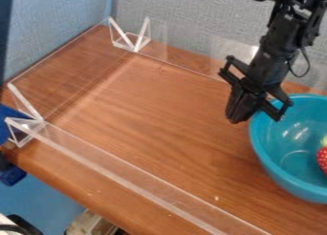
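Observation:
My black gripper (240,109) hangs at the right of the camera view, its tips low beside the left rim of a teal bowl (276,159). It looks shut, with nothing seen between its fingers. The bowl is cut off by the right edge of the view, and part of a red strawberry (322,158) shows inside it at that edge.
A wooden table (147,134) fills the middle, mostly clear. Clear low walls on white corner brackets (26,125) line its edges. A grey panel stands behind, and a blue object (13,136) sits off the left edge.

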